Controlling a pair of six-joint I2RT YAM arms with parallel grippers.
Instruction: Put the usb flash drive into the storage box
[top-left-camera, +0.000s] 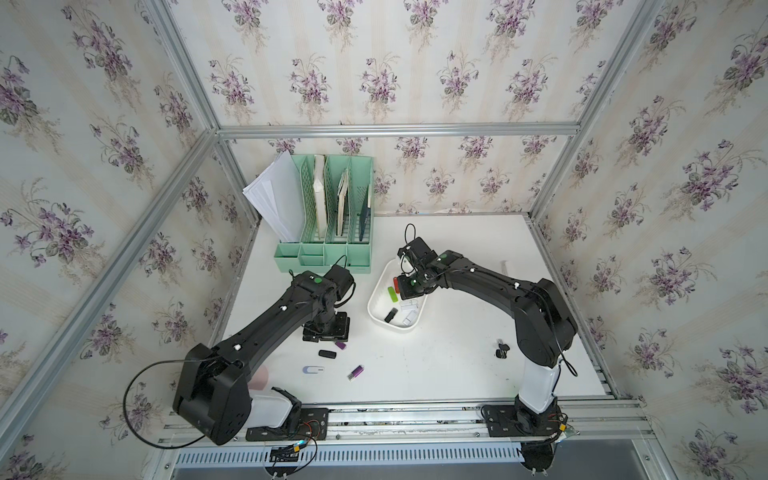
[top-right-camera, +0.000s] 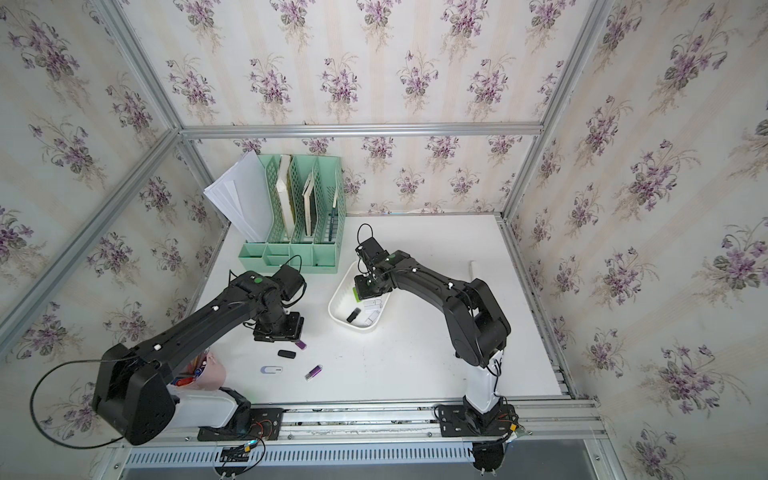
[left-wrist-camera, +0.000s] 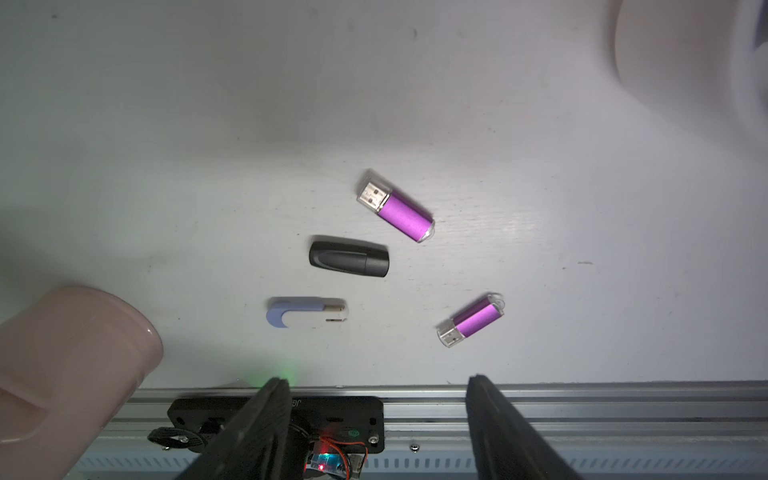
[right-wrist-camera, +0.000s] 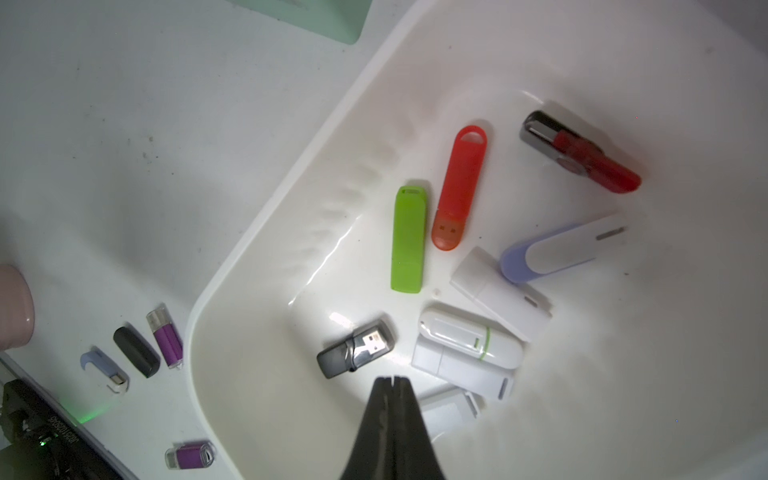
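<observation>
The white storage box (right-wrist-camera: 264, 208) stands mid-table with several USB drives inside, among them a green one (right-wrist-camera: 409, 240), a red one (right-wrist-camera: 459, 188) and a black one (right-wrist-camera: 355, 349). Outside it, on the bare table, lie two purple USB drives, the upper one (left-wrist-camera: 406, 217) and the lower one (left-wrist-camera: 478, 315), a black drive (left-wrist-camera: 349, 258) and a pale blue drive (left-wrist-camera: 307, 310). My left gripper is open above the table near these drives, nothing between its fingers. Over the box, my right gripper is shut, with nothing showing between its fingertips.
A pink pen cup (left-wrist-camera: 76, 360) stands at the front left, partly behind the left arm. The green file organizer (top-left-camera: 320, 256) holds papers and books at the back left. Small black items (top-left-camera: 501, 349) lie at right; the front middle table is clear.
</observation>
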